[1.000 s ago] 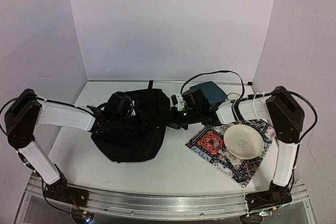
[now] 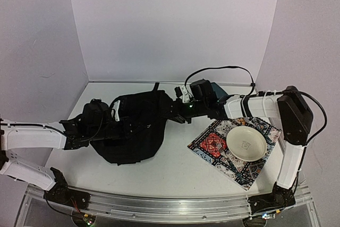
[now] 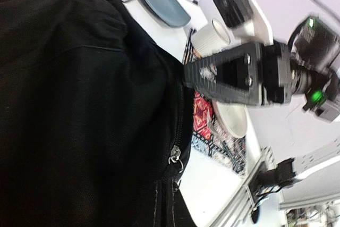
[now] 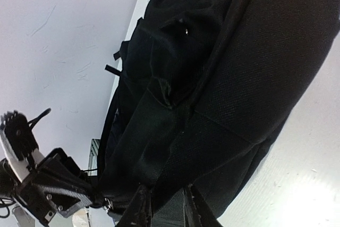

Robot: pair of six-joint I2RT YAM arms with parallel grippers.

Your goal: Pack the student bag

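The black bag [image 2: 139,150] lies on the left half of the table, its fabric slack and folded. Along its edge in the left wrist view runs a zipper with a silver slider and ring [image 3: 175,154]. My left gripper is over the bag, shut, with the end of the zipper pull at its fingertips. At the bag's right side, my right gripper touches the fabric. Its fingers [image 4: 139,206] show a little apart with black cloth between and behind them; whether they pinch it cannot be made out.
On the right lies a patterned mat [image 2: 206,143] with a white plate [image 2: 246,143] and a fork [image 2: 220,147]. A light ribbed cup [image 3: 211,36] stands near the mat. Behind the right arm is a dark blue-grey object [image 3: 162,3]. The front middle of the table is clear.
My left gripper has drawn back to the left across the bag, and its arm has folded toward the left edge. The right gripper has shifted only slightly.
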